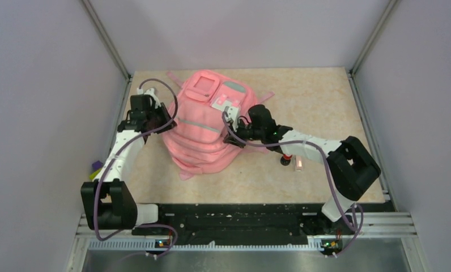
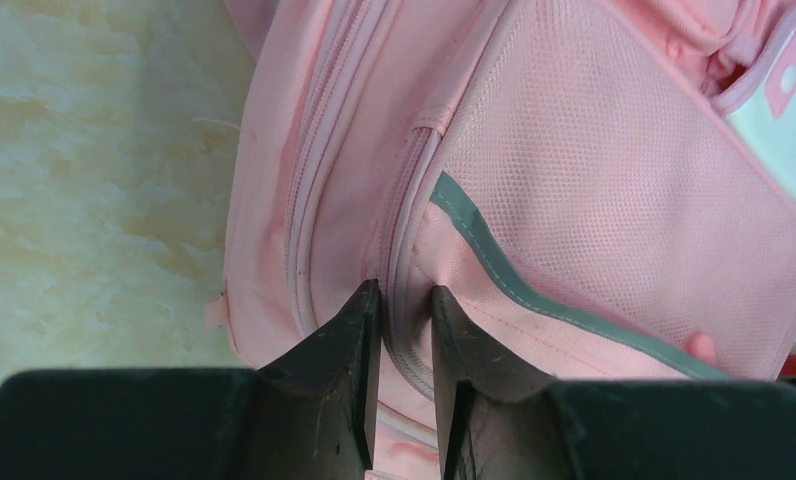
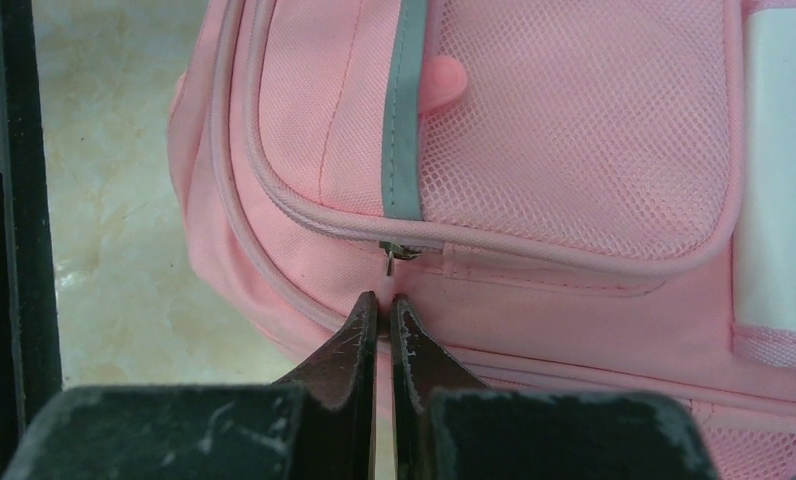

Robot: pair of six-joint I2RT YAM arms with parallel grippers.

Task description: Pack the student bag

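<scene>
A pink student bag [image 1: 203, 130] lies on the table with its zip end toward the front. At its left side my left gripper is shut on the piped fabric edge of the bag, which runs between the fingertips. My right gripper [image 1: 233, 140] is at the bag's right edge. In the right wrist view its fingers are closed together, with the thin pink tab of a zipper pull [image 3: 390, 255] reaching down between the tips. The pull hangs from the zip of a pocket with a grey strip [image 3: 404, 120]. The bag's inside is hidden.
A dark bottle with a red cap [image 1: 285, 161] stands partly under my right arm, beside a small pale pink item [image 1: 298, 164]. A purple thing [image 1: 97, 165] shows by the left arm. Bare table lies right and in front of the bag.
</scene>
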